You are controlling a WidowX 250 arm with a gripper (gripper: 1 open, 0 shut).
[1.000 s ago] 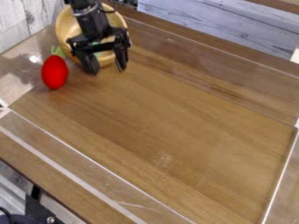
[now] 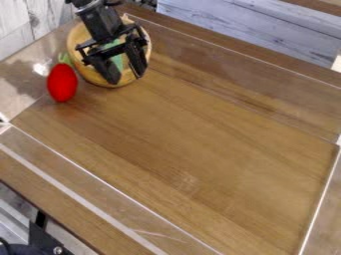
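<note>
My black gripper (image 2: 112, 62) is at the top left, angled down over a light wooden bowl (image 2: 138, 34) and covering much of it. Something green shows inside the bowl behind the fingers; whether it is held cannot be seen. A red oval object (image 2: 62, 84) lies on the table at the lower left of the bowl, with a bit of green at its top.
The wooden tabletop (image 2: 200, 149) is clear across the middle and right. A pale wall stands at the upper left behind the bowl, and the table's edge runs along the lower left.
The gripper has shifted and turned over the bowl in the last second, uncovering some green inside it. The red object has stayed in place.
</note>
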